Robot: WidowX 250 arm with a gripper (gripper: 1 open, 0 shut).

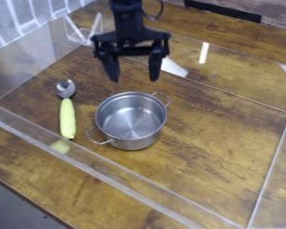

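Observation:
My gripper (131, 59) hangs above and behind a steel pot (131, 121), its black fingers spread open with nothing visible between them. The pot, which has wire handles at both sides, stands upright on the wooden surface and looks empty. Left of the pot lies a spoon (67, 113) with a pale yellow-green handle, its metal head toward the back.
Clear low walls or strips edge the work area on the left, front and right. The wooden surface (211, 139) right of the pot is bare. White strips show behind the pot near my arm.

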